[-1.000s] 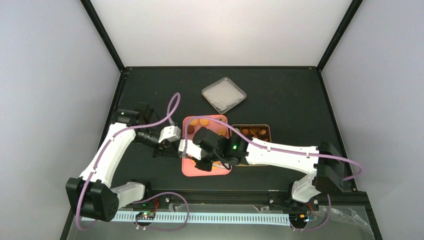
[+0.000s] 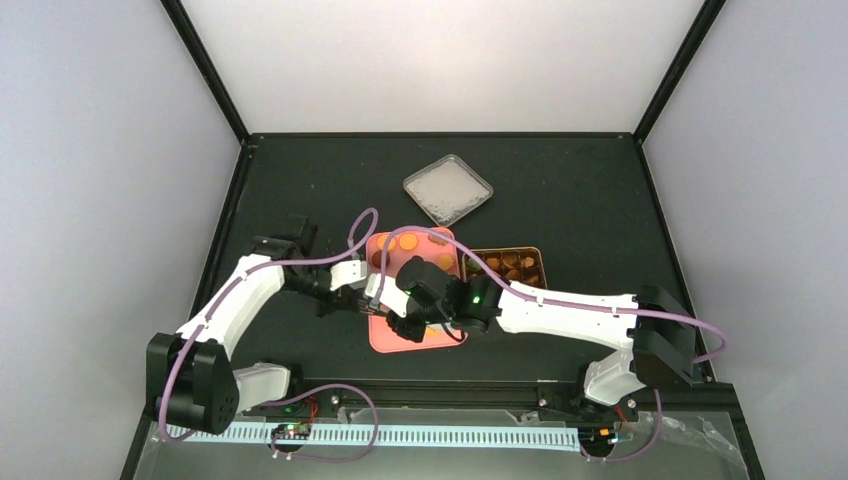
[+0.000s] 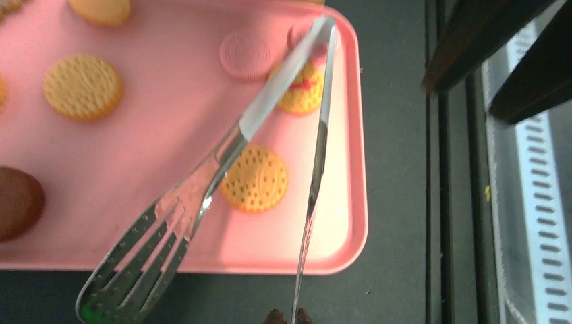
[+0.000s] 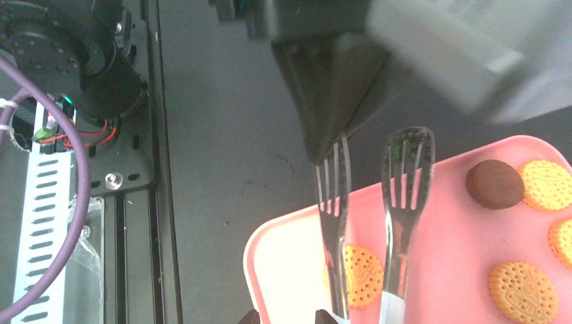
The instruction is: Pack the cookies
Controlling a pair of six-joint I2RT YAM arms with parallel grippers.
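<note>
Metal tongs (image 3: 246, 128) with slotted ends hang over the pink tray (image 3: 359, 169). My left gripper is shut on the thin slotted end of one tong arm. In the right wrist view, its dark fingers (image 4: 318, 145) meet that end. Beside the tongs' hinge side, my right gripper stands open, its fingers (image 3: 509, 108) clear of the tongs in the left wrist view. On the tray lie several yellow round cookies (image 3: 83, 88), two pink ones (image 3: 244, 54) and a dark brown one (image 3: 20, 202). From above, the arms hide much of the tray.
A gold-edged box (image 2: 541, 262) with wrapped brown and yellow pieces stands right of the tray, partly covered by the right arm. Behind the tray lies a clear lid (image 2: 448, 190). Dark table is free at the far left and far right.
The left arm has shifted rightward and a little toward the front, its purple hose loop with it. The right arm has moved slightly to the right. The lid stays put.
</note>
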